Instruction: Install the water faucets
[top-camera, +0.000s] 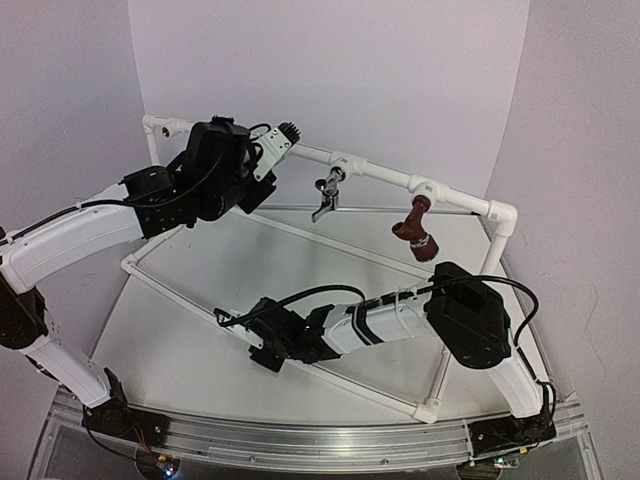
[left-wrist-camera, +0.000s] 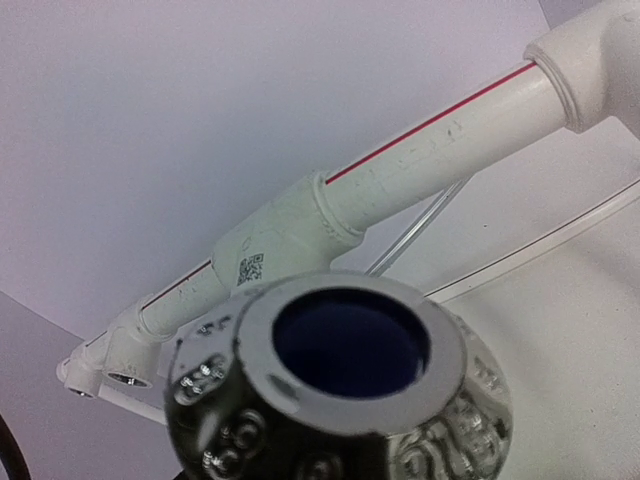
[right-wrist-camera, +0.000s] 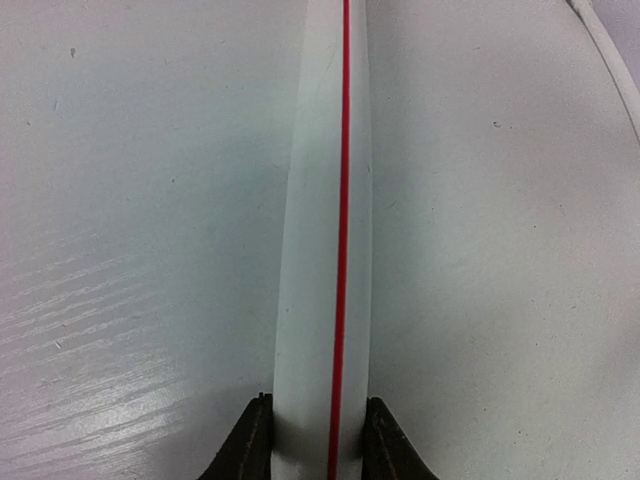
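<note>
In the left wrist view a silver, embossed metal fitting with a blue-lined round opening fills the lower middle, where my left gripper's fingers are hidden; it appears held there. From above, my left gripper hangs by the upper white pipe, its tips dark and ridged. Farther right, a chrome faucet and a dark red faucet are seated in that pipe's tees. My right gripper is closed around the lower front pipe, one finger against each side.
A tee with a QR code lies just behind the fitting; its opening is hidden. An empty tee shows further along the pipe. The white floor panel is bare. The right arm crosses the frame's middle.
</note>
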